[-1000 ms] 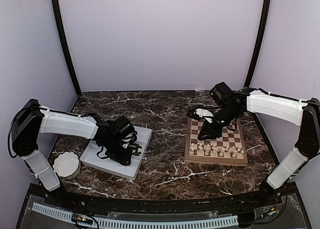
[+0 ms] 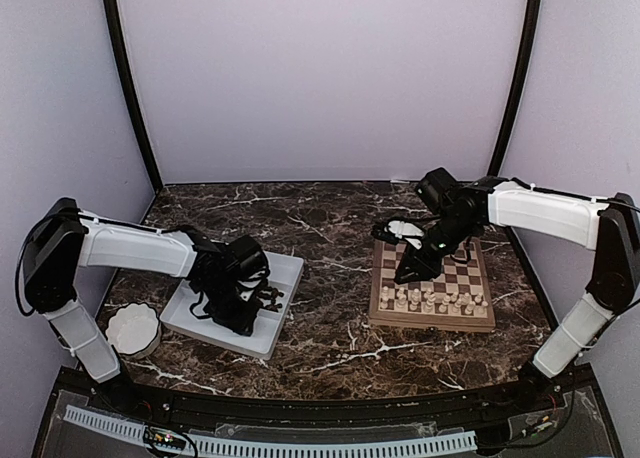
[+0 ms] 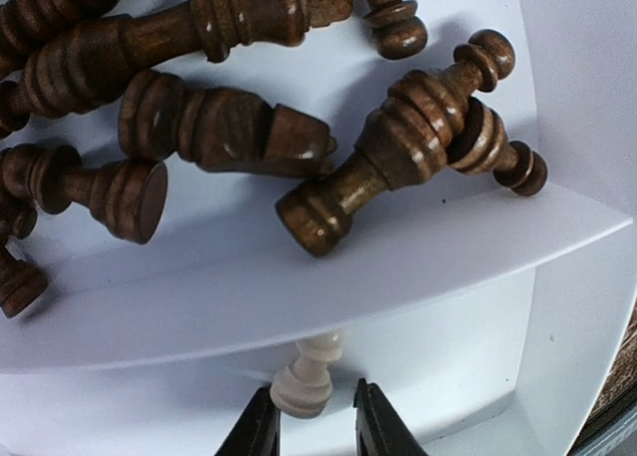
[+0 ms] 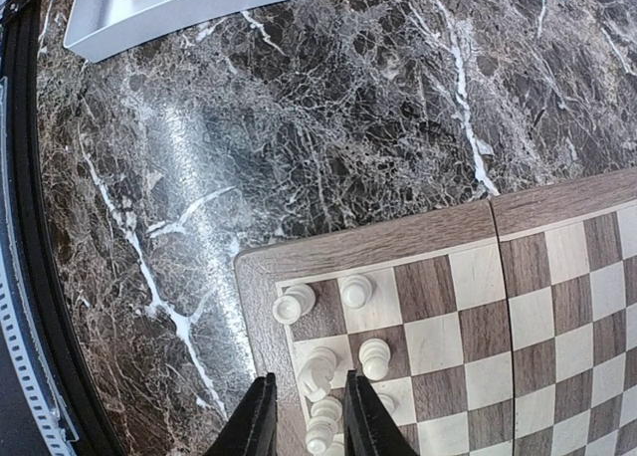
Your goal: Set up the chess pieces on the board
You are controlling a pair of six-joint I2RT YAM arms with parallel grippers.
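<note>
My left gripper (image 2: pixel 240 320) is low over the white divided tray (image 2: pixel 190 328). Its fingers stand open around or just beside a white piece (image 3: pixel 304 386) lying in the narrow compartment; dark brown pieces (image 3: pixel 388 137) lie heaped beyond the divider (image 3: pixel 478 247). On the right, my right gripper is open above the chessboard (image 2: pixel 380 268), where several white pieces (image 4: pixel 356 290) stand in rows at the near end. Whether anything is between its fingers is not visible; the pieces below appear apart from it.
A white scalloped bowl (image 2: pixel 133 328) sits left of the tray. Bare marble table (image 2: pixel 330 228) lies between tray and board and behind them.
My left gripper has shifted very slightly within the tray. The right arm has moved very little; the pieces on the board look unchanged.
</note>
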